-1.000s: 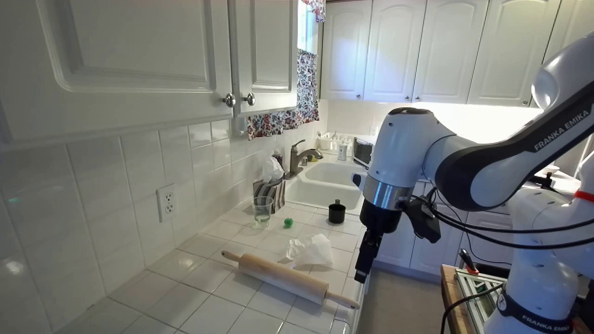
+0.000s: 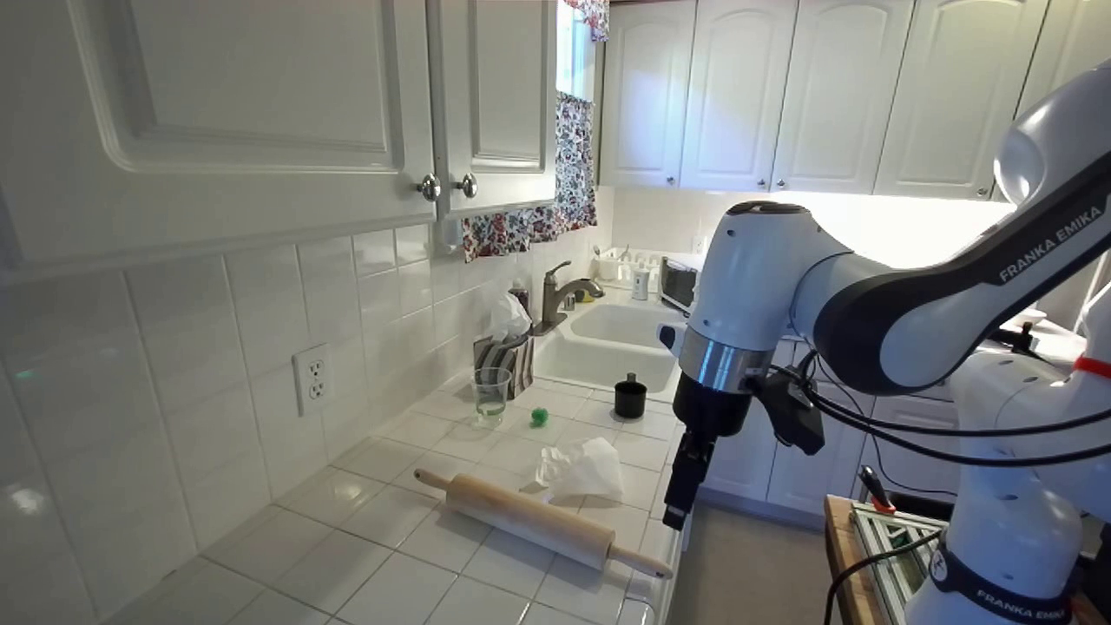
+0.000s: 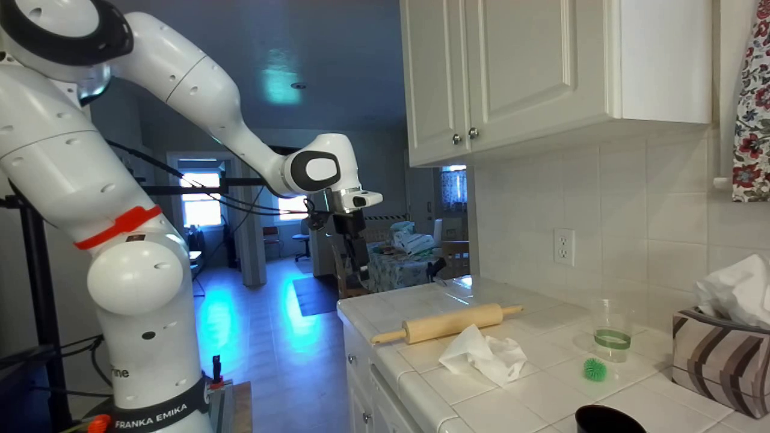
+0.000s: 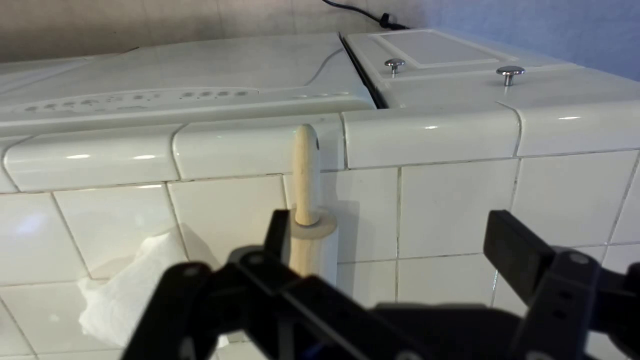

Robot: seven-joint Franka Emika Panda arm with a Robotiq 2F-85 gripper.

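My gripper is open, its two black fingers wide apart with bare white tile between and beyond them. In exterior view 1 the gripper [image 2: 674,517] hangs pointing down by the counter's front edge. A wooden rolling pin [image 2: 531,519] lies across the counter close by, one handle reaching the edge. In the wrist view that rolling pin [image 4: 307,180] appears beside the left finger, partly hidden by it. A crumpled white tissue [image 3: 485,355] lies beside the pin. Farther along are a green spiky ball [image 3: 594,369], a clear cup [image 3: 612,339] with a green band, and a black cup [image 2: 629,398].
A striped tissue box [image 2: 517,365] stands against the tiled wall near the sink [image 2: 599,365]. Wall cabinets [image 3: 534,65] overhang the counter. Clear tile lies on the side of the pin away from the sink.
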